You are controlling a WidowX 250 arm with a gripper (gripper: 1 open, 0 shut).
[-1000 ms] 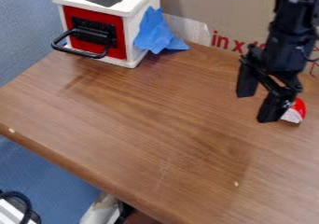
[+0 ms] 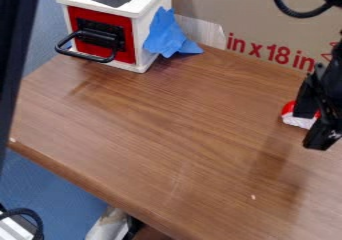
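At the right edge of the camera view my black gripper [image 2: 317,119] hangs low over the wooden table [image 2: 147,134], largely out of frame. Beside and partly behind it is a red-and-white object [image 2: 293,119], mostly covered by the gripper. I cannot make out whether the fingers are open or holding it.
A white box [image 2: 150,24] with a red front and black handle stands at the back left, blue cloth [image 2: 174,44] beside it. Cardboard [image 2: 250,24] rises behind. The middle of the table is bare; its front-left edge drops to blue floor [image 2: 47,189].
My gripper has moved to the right from above the table, over to the red-and-white object and partly out of view.
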